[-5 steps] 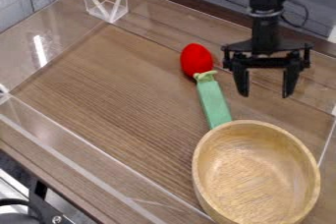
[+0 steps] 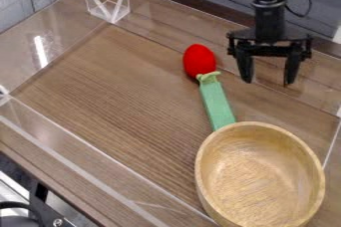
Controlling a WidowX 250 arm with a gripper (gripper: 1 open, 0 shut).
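Observation:
My gripper (image 2: pixel 269 44) hangs at the back right of the wooden table, a dark body with its fingers spread open and nothing seen between them. To its left a red rounded object (image 2: pixel 200 60) lies on the table, and a long green strip (image 2: pixel 216 104) extends from it toward the front. A large tan bowl (image 2: pixel 260 206) fills the front right.
A white wire-like holder (image 2: pixel 107 4) stands at the back left. The left and middle of the table are otherwise clear. Dark table edges show at the upper left, and a dark cable lies at the lower left corner.
Since a second ago my gripper has moved back, away from the bowl. The objects look unmoved.

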